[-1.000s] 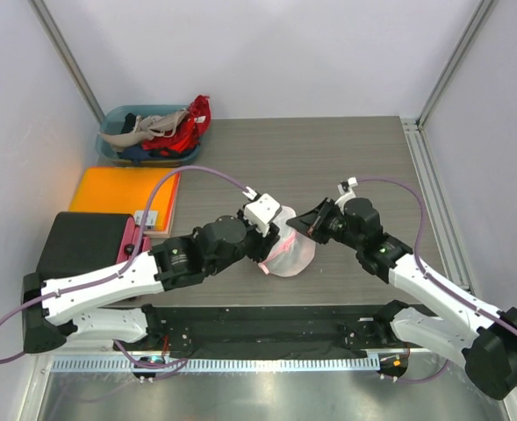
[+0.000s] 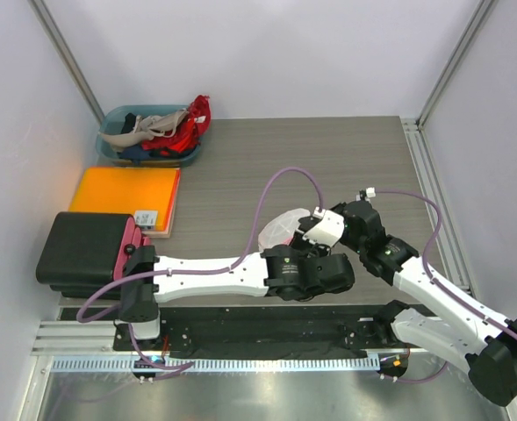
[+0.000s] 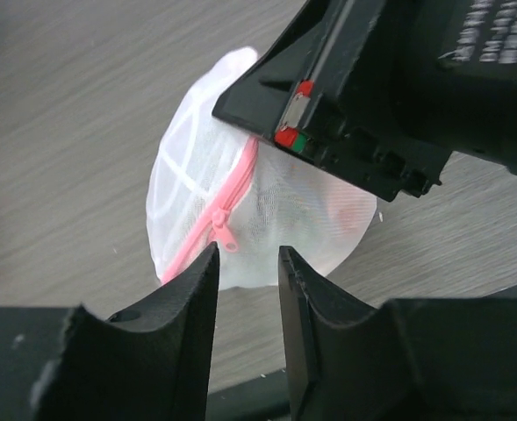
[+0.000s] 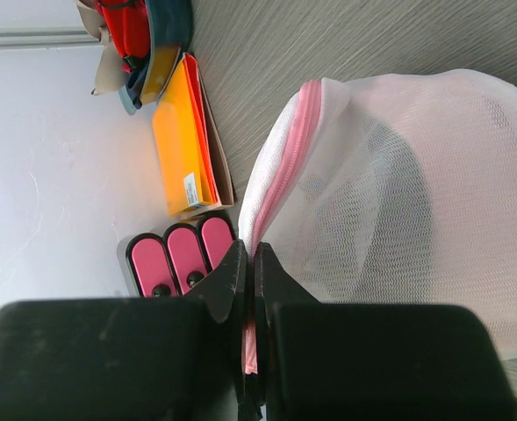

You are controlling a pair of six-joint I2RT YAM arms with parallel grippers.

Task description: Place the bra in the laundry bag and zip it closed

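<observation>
The white mesh laundry bag [image 2: 280,226] with a pink zipper lies mid-table, partly hidden under my arms. My right gripper is shut on the bag's zipper edge. In the left wrist view, the pink zipper pull [image 3: 225,230] sits on the zipper [image 3: 188,246], just beyond my left gripper, whose fingers are part open with nothing between them. A faint pink patch shows through the mesh; whether it is a bra I cannot tell.
A blue bin [image 2: 111,117] of fabric items, orange folders [image 2: 122,184] and a black case with pink panels [image 2: 74,246] stand on the left. The table [image 2: 293,140] is clear at the back.
My left gripper has moved right over the bag, beside my right gripper, which has moved slightly right and toward the back.
</observation>
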